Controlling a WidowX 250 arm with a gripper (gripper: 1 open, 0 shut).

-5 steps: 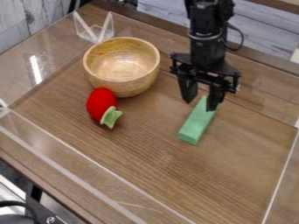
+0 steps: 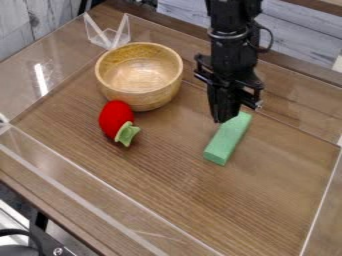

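My black gripper (image 2: 218, 104) hangs shut over the table at the upper middle, just above and left of a flat green bar (image 2: 227, 140); nothing shows between its fingers. A wooden bowl (image 2: 139, 68) sits to its left. Below the bowl lies a red object with a green part (image 2: 118, 122), resembling a strawberry or tomato.
A clear angular object (image 2: 107, 32) stands behind the bowl at the top left. The front and right of the wooden table (image 2: 171, 208) are clear. A black cable or base part shows at the lower left edge.
The gripper has risen from the green bar and turned slightly, uncovering more of the bar's top end. The objects on the table appear unmoved.
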